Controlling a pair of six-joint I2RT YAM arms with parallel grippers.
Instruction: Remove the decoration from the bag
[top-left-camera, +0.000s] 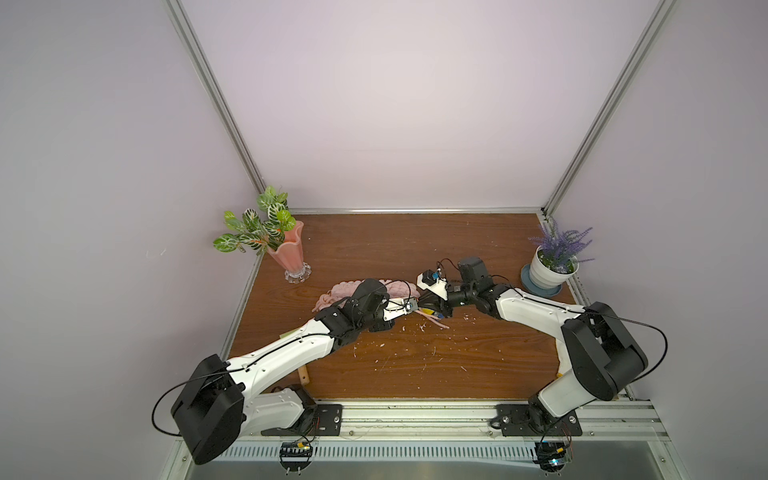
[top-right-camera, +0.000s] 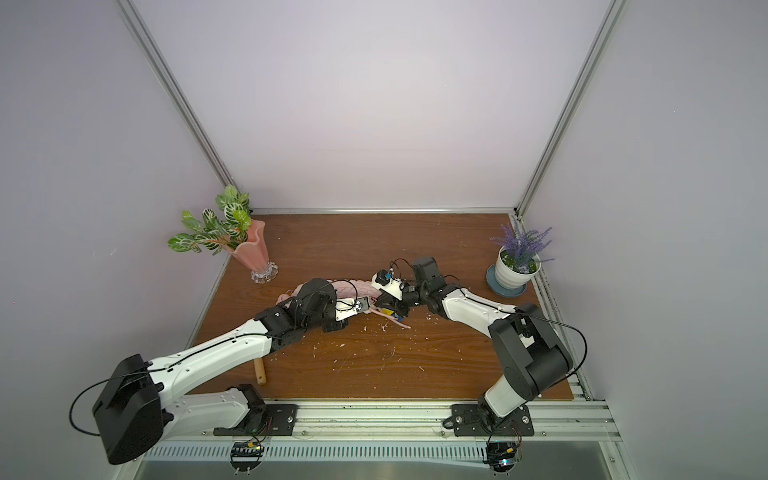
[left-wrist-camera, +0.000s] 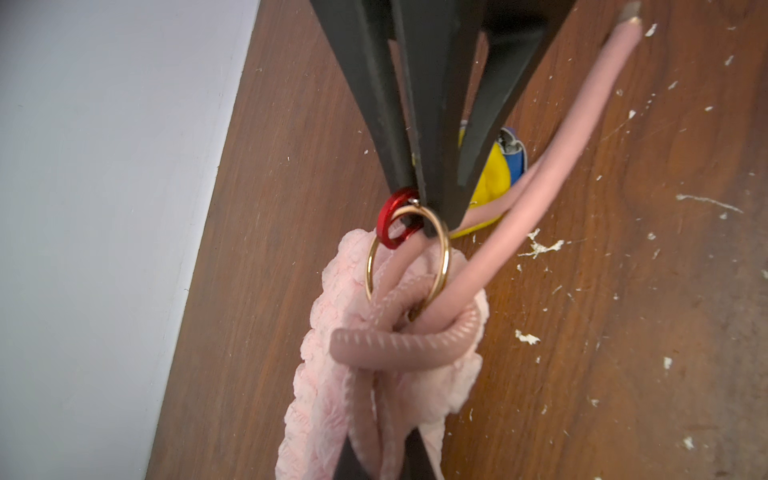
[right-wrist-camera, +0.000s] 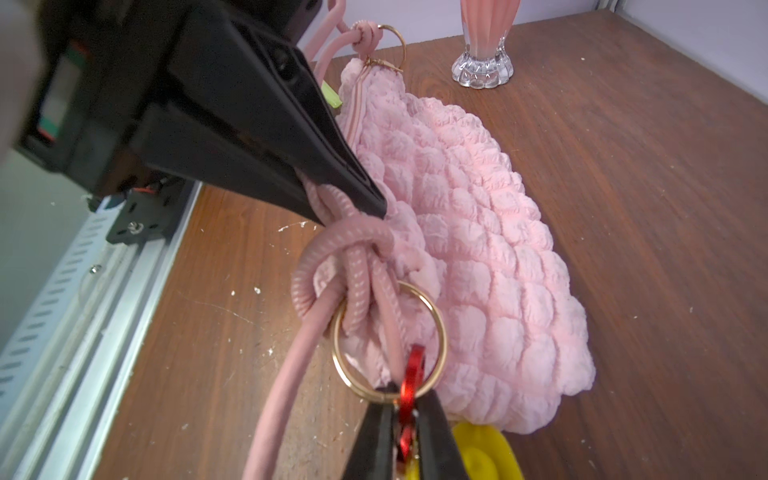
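Note:
A pink quilted bag (right-wrist-camera: 480, 264) lies flat, with a knotted pink cord (left-wrist-camera: 408, 344) and a gold ring (left-wrist-camera: 444, 264) at its end. In the left wrist view a red clasp (left-wrist-camera: 384, 220) passes through the ring, and a yellow-and-blue decoration (left-wrist-camera: 489, 184) lies behind it. My left gripper is shut on the bag's cord. My right gripper is shut on the red clasp, pointing at my left one, and partly hides the decoration.
A pink vase with a plant (top-left-camera: 286, 253) stands at the left, a potted lavender (top-left-camera: 550, 270) at the right. The back of the wooden table (top-left-camera: 416, 236) is clear; scraps are scattered in front.

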